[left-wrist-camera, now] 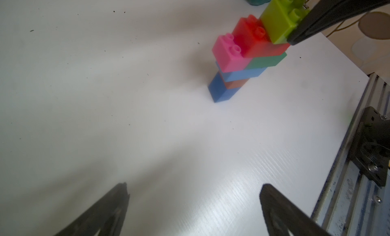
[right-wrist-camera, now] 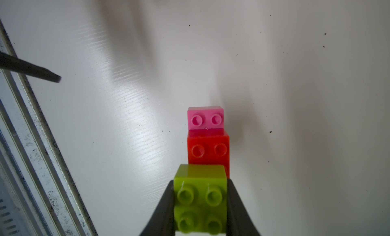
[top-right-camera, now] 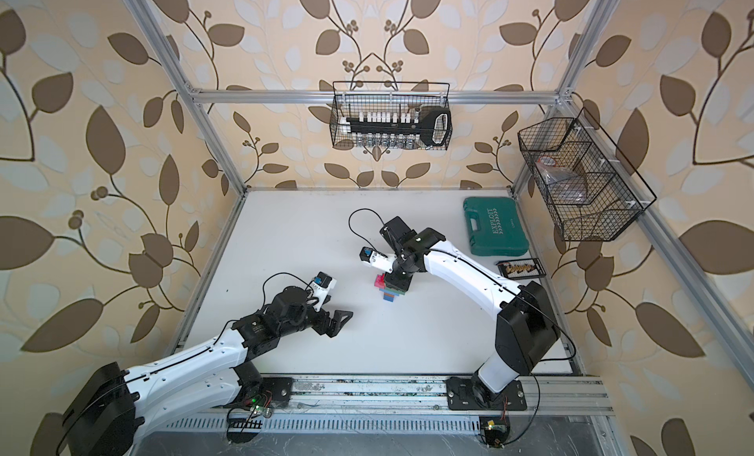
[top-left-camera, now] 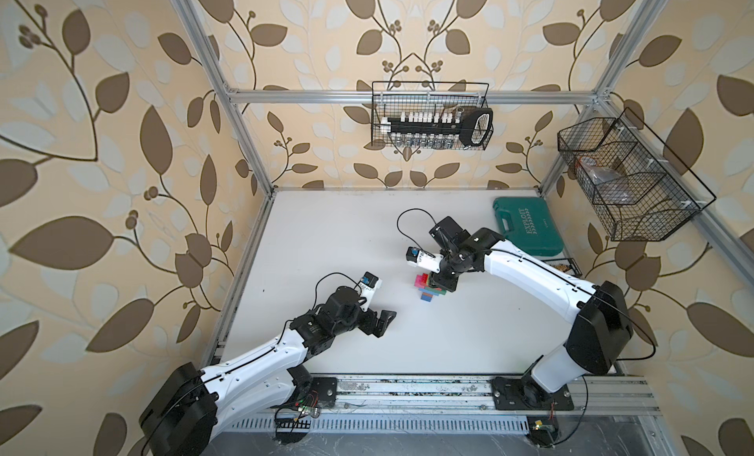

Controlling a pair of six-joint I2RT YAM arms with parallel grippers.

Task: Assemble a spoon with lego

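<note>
My right gripper is shut on a lime green brick (right-wrist-camera: 199,177) with studs on top. In the left wrist view that brick stands against the red brick (left-wrist-camera: 252,36), at the upper side of a brick stack. Beside the red one is a pink brick (left-wrist-camera: 228,53). Lower down come a green brick (left-wrist-camera: 266,61), a light blue brick (left-wrist-camera: 243,74), an orange-brown piece (left-wrist-camera: 234,83) and a blue brick (left-wrist-camera: 222,89) at the bottom. Whether the lime brick is pressed fully down cannot be told. My left gripper stands open and empty, to the stack's front left.
A green case (top-left-camera: 527,226) lies at the back right, with a small dark tray (top-right-camera: 520,267) in front of it. Wire baskets (top-left-camera: 430,114) hang from the frame above the table. Most of the white table (top-left-camera: 337,228) is bare, notably left and back.
</note>
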